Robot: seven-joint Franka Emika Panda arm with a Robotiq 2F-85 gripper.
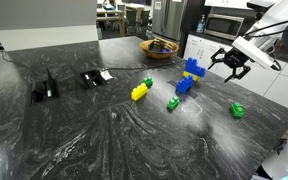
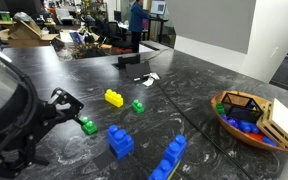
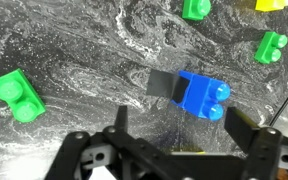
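Note:
My gripper (image 1: 222, 73) hangs open above the right side of the dark table, nothing between its fingers. In the wrist view a blue block (image 3: 202, 95) lies below and between the open fingers, with a dark flat patch beside it. A green block (image 3: 20, 95) is off to the left there; two more green ones and a yellow one sit along the top and right. Exterior view 1 shows a yellow block (image 1: 139, 91), a blue block (image 1: 184, 86), a blue-and-yellow stack (image 1: 194, 69) and a separate green block (image 1: 237, 110) near the right edge.
A round basket (image 1: 144, 47) holding assorted items stands at the back. Black objects (image 1: 44, 88) lie on the left of the table, with another black holder (image 1: 94, 78) nearby. The table's front left and middle are bare.

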